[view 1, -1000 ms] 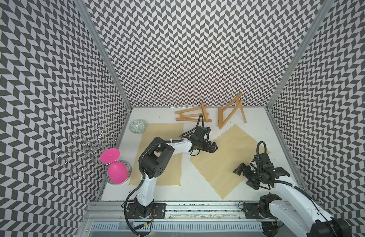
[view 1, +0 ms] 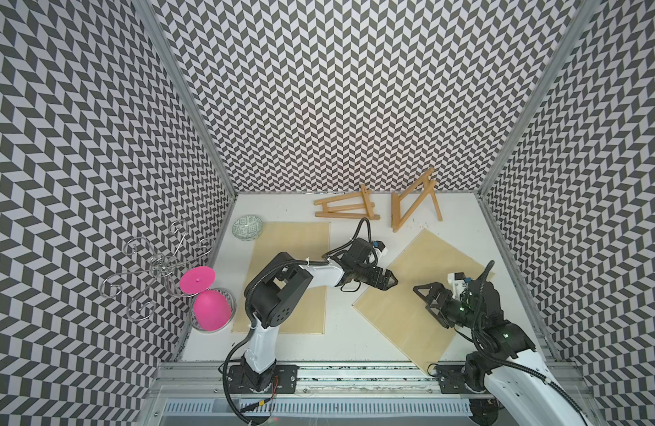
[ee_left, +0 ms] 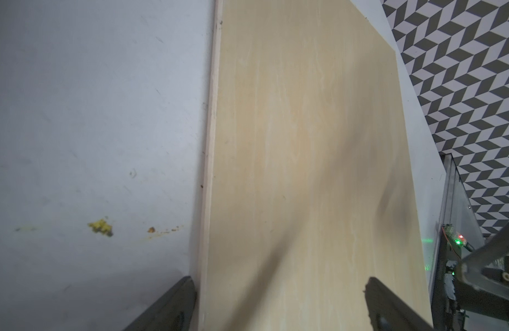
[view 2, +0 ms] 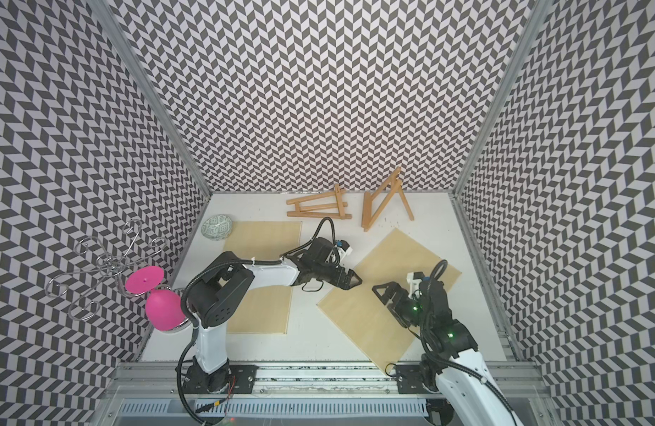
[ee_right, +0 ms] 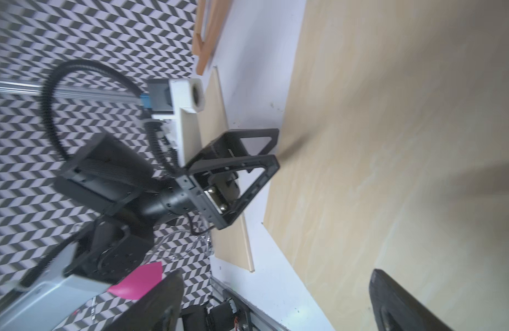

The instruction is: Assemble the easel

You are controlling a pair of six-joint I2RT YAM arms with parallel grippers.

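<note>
Two thin wooden boards lie on the white table: one at the left [view 1: 285, 241], one turned at an angle at the right [view 1: 419, 326]. Two small wooden easel frames [view 1: 352, 215] [view 2: 373, 209] lie or stand at the back. My left gripper [view 1: 387, 279] is low at the angled board's left edge, open, with the board's edge beneath its fingers in the left wrist view. My right gripper [view 1: 427, 298] is open above the same board, nearer its right side, nothing between its fingers.
A patterned dish [view 1: 247, 227] sits at the back left. Pink pieces [view 1: 211, 309] and a wire stand [view 1: 160, 264] are at the left edge. Bare table [view 1: 462, 220] shows at the back right.
The angled board has shifted right and toward the front. My left gripper has moved right and forward; my right gripper has moved up in the top view and changed its angle.
</note>
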